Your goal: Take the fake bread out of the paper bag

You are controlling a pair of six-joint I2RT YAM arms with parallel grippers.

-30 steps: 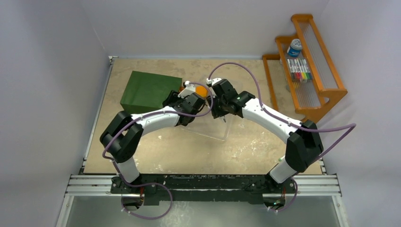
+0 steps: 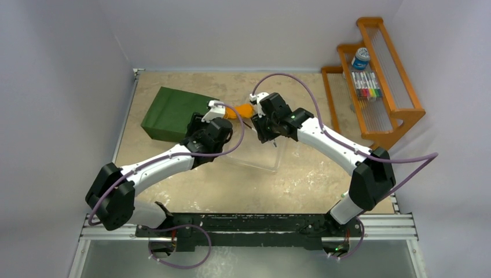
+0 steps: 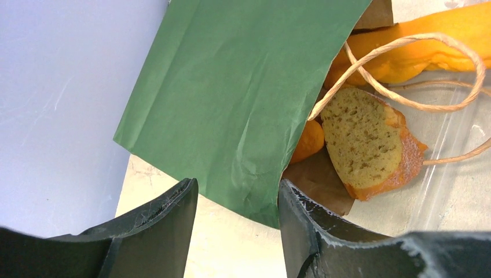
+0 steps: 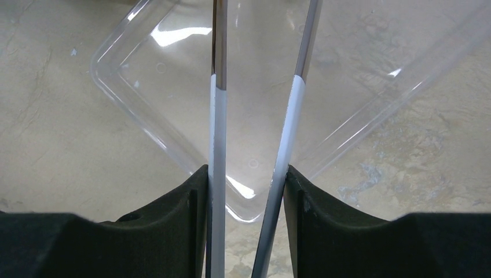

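The green paper bag (image 2: 173, 107) lies on its side, mouth facing right, with twisted handles. My left gripper is at the bag's lower mouth edge; the green paper reaches down to its right finger, and the fingers look parted in the left wrist view. A bread slice (image 3: 365, 145) lies at the opening beside an orange piece (image 3: 307, 142); a longer orange piece (image 2: 241, 111) sticks out toward the upper right. My right gripper is part open over the clear tray, around two long metal-and-white strips, apparently tongs; their far ends are out of the wrist view.
A clear tray (image 2: 252, 165) lies in the middle under both grippers. A wooden rack (image 2: 405, 113) with markers and a tub stands at the right. The front of the table is clear.
My left arm has moved left and down in the top view, the bag shifting slightly left with it, and more orange shows outside. The right gripper has risen slightly up the view.
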